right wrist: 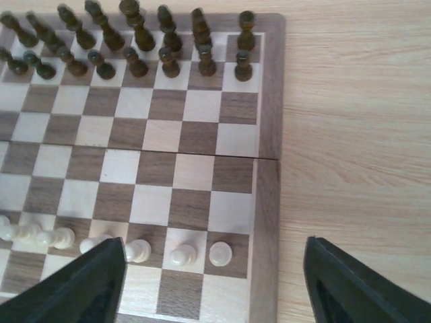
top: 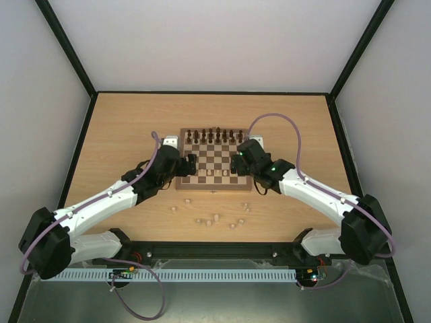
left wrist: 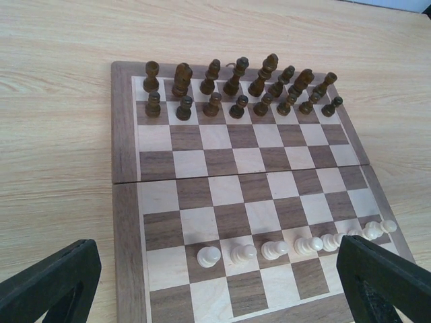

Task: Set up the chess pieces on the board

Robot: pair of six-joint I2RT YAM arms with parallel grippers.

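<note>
The chessboard lies mid-table. Dark pieces fill its two far rows. Nearer me, white pawns stand upright in a row; the leftmost square of that row is bare, while a pawn occupies the rightmost. More pale pieces lie scattered on the table in front of the board. My left gripper is open above the board's left side, nothing between its fingers. Over the right side hangs my right gripper, also open; its fingers hold nothing.
Bare wooden table surrounds the board on all sides, apart from the loose pieces at the front. Both arms reach in over the board, with a modest gap between the grippers. A dark frame borders the near edge.
</note>
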